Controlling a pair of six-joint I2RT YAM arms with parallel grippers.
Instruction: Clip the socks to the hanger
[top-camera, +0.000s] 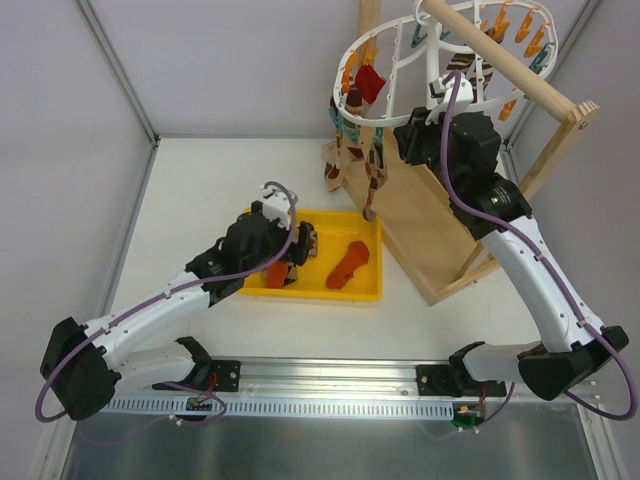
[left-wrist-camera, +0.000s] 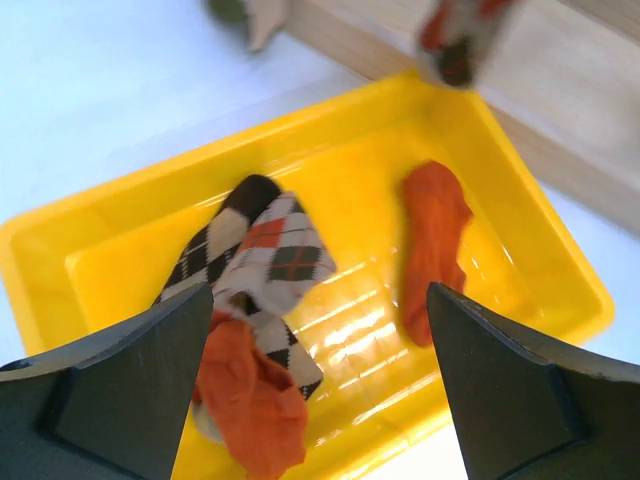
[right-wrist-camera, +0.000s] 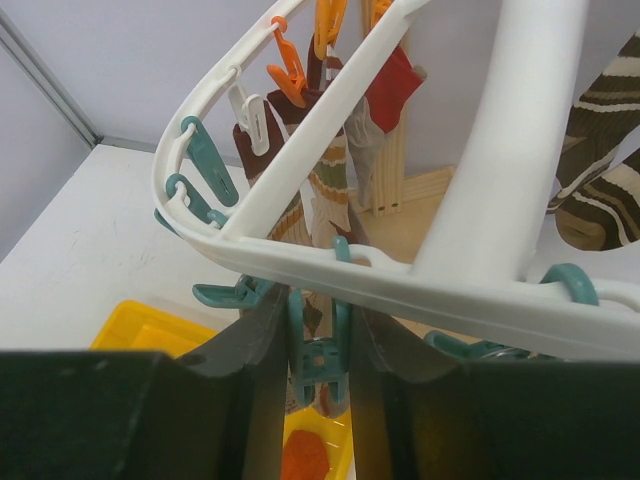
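Note:
My left gripper (top-camera: 294, 240) is open over the yellow bin (top-camera: 330, 292). In the left wrist view, an orange sock (left-wrist-camera: 250, 400) and checkered socks (left-wrist-camera: 280, 250) lie below its fingertips, and another orange sock (left-wrist-camera: 432, 240) lies to the right. My right gripper is shut on a teal clip (right-wrist-camera: 320, 365) at the lower rim of the white hanger (right-wrist-camera: 400, 292). Several socks hang from the hanger, including a red one (right-wrist-camera: 390, 95) and striped ones (right-wrist-camera: 330, 190).
The wooden stand (top-camera: 430, 270) holds the hanger at the upper right. The white table (top-camera: 180, 180) is clear left of and in front of the bin.

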